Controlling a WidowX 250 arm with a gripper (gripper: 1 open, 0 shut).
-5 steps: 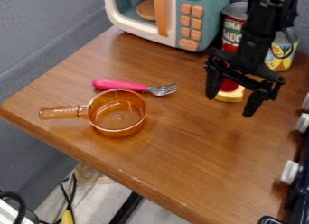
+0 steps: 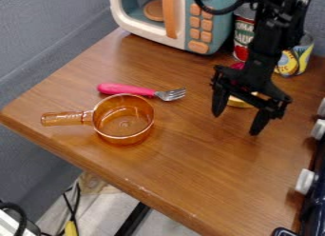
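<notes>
My black gripper (image 2: 238, 124) hangs low over the right part of the wooden table (image 2: 178, 183), its two fingers spread apart. Behind it, mostly hidden, is a small yellow item (image 2: 238, 102) with a bit of red showing above it. An amber pot with a handle (image 2: 122, 131) sits on the left part of the table. A pink-handled fork (image 2: 124, 88) lies behind the pot.
A toy microwave (image 2: 203, 30) stands at the back, beside cans (image 2: 290, 61) partly hidden by my arm. A dark appliance with white knobs (image 2: 314, 192) lines the right edge. The front middle of the table is clear.
My gripper has moved a little left and lower, toward the front, covering more of the yellow item. The pot and fork have not moved.
</notes>
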